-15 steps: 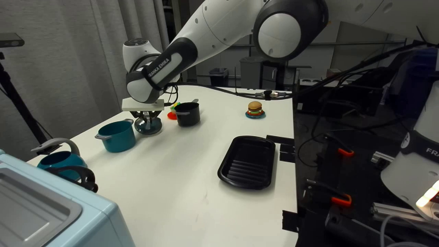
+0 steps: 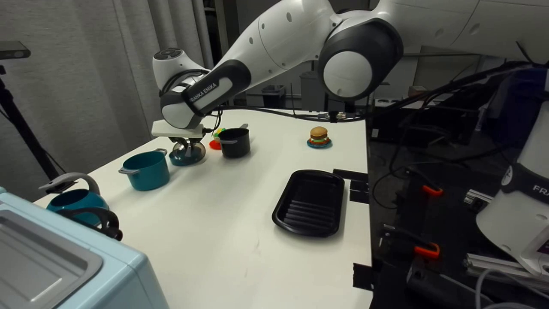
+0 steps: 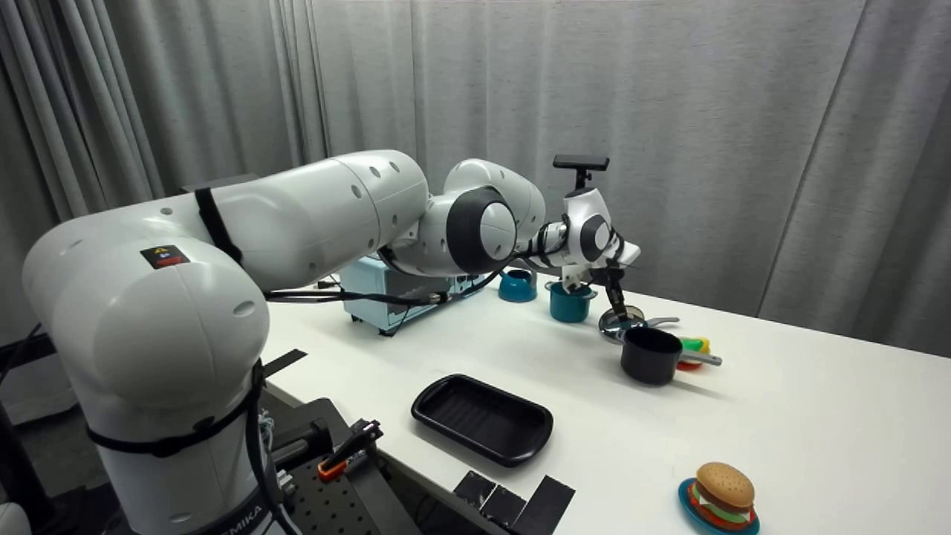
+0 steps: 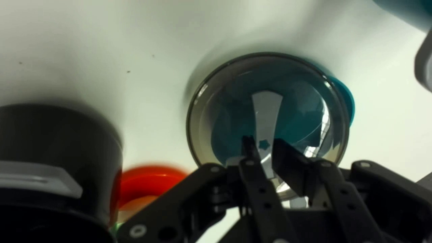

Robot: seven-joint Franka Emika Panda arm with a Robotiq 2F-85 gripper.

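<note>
A clear glass lid (image 4: 226,85) with a dark rim and a grey strap handle (image 4: 267,107) lies below my gripper in the wrist view. The fingers are closed on that handle. Under the glass shows a teal pan (image 4: 349,101), its edge sticking out on one side, so lid and pan are not lined up. From exterior view 1, the lid (image 2: 195,151) looks tilted and offset toward the black pot, over the pan (image 2: 177,159). Whether its rim still touches the pan, I cannot tell. The arm partly hides the fingers there.
A black pot (image 2: 236,146) and a red plate with toy food (image 2: 215,144) stand close on one side, a teal pot (image 2: 148,172) on the other. Farther off are a kettle (image 2: 77,198), a black tray (image 2: 310,203) and a burger (image 2: 319,134). Mid-table is clear.
The lid has shifted slightly toward the black pot and now appears tilted, uncovering part of the teal pan. The hand and forearm moved a little the same way; the upper links dropped.
</note>
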